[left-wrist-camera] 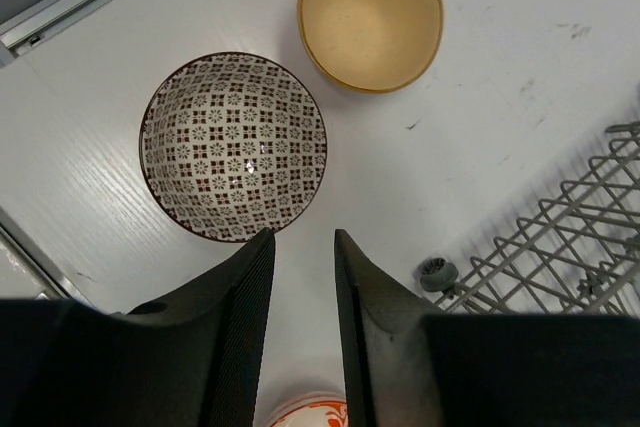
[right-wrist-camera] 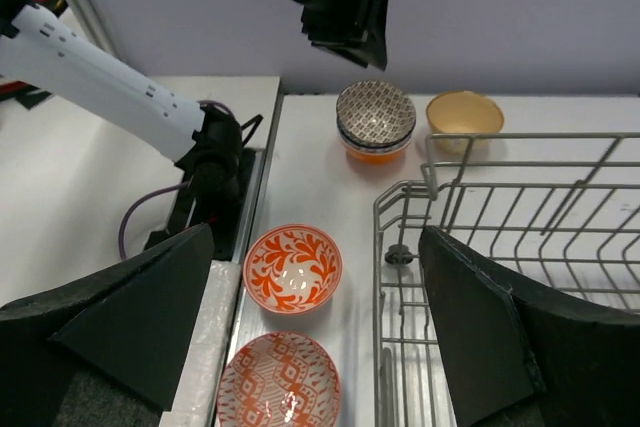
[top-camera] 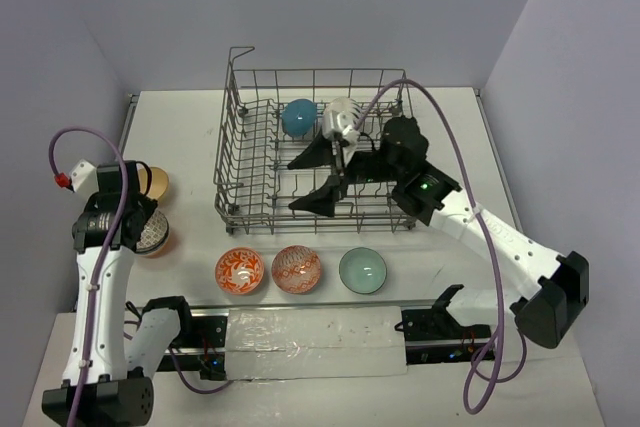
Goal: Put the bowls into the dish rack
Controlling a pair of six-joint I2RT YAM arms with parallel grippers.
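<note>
In the dish rack (top-camera: 229, 147) stand a blue bowl (top-camera: 299, 117) and a white ribbed bowl (top-camera: 345, 107), the latter partly behind my right arm. My right gripper (top-camera: 304, 183) is open and empty over the rack. At the left, a brown-patterned bowl (left-wrist-camera: 235, 147) sits stacked on an orange one (right-wrist-camera: 376, 156), beside a yellow bowl (left-wrist-camera: 370, 17). Above that stack my left gripper hangs open, nothing between its fingers. Along the table's front lie an orange floral bowl (top-camera: 240, 271), a reddish patterned bowl (top-camera: 296, 269) and a green bowl (top-camera: 362, 270).
Grey walls enclose the table (top-camera: 460, 137) at the back and sides. Its right part is bare. A clear plastic-wrapped strip (top-camera: 315, 342) lies along the front edge, and purple cables loop from both arms.
</note>
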